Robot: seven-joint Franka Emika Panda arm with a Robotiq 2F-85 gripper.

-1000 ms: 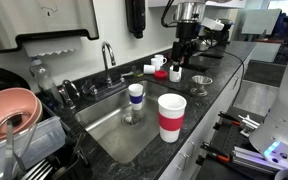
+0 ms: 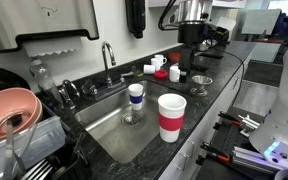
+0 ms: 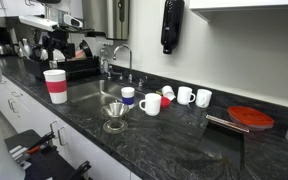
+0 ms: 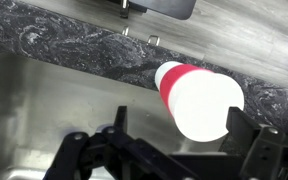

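A white paper cup with a red band (image 2: pixel 171 118) stands upright on the dark counter, at the sink's front edge. Seen in the wrist view, my gripper is open, with the cup's pale end (image 4: pixel 206 105) showing large between and beyond its fingers. The cup leans toward the right finger (image 4: pixel 261 140) in that view; contact cannot be told. From the second exterior view, the arm is above the same cup (image 3: pixel 55 87), and the gap between them is hard to judge.
The sink basin (image 2: pixel 121 123) lies beside the cup, with a second cup (image 2: pixel 136 93) at its far side. A metal bowl (image 3: pixel 115 114) and a white mug (image 3: pixel 152 104) stand farther along the counter. A dish rack with bowls (image 2: pixel 9 112) occupies the left.
My arm has shifted slightly to the right and looks a little larger in the first exterior view. The red-banded cup stays in place.
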